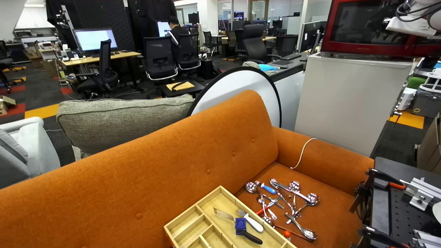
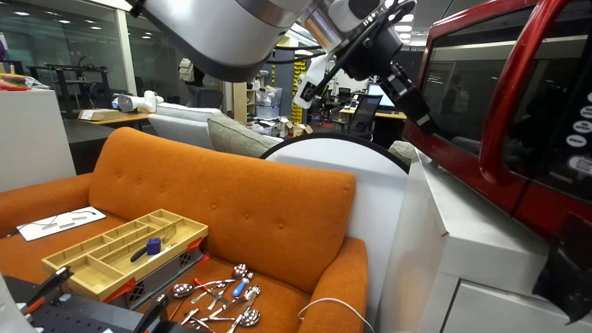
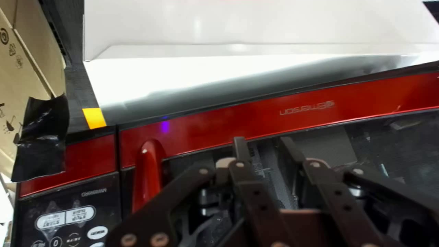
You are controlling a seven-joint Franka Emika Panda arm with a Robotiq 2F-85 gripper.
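The red microwave [image 2: 433, 105] stands on a white cabinet [image 2: 471, 244], and no gap shows at its door. Its red handle [image 3: 147, 175] and a dark window fill much of the wrist view. My gripper [image 2: 428, 126] is in front of that window, close to the glass; whether it touches is unclear. From the wrist, the two fingers of the gripper stand a small way apart over the dark window. Nothing distinct can be made out between them. The handle is off to the left of the fingers there.
An orange sofa [image 2: 222, 177] lies below, holding a wooden tray [image 2: 91, 283] with utensils and a blue block [image 2: 153, 246]. Several metal utensils [image 2: 249, 317] are spread on the seat beside it. A round white panel [image 2: 355, 177] leans between the sofa back and the cabinet.
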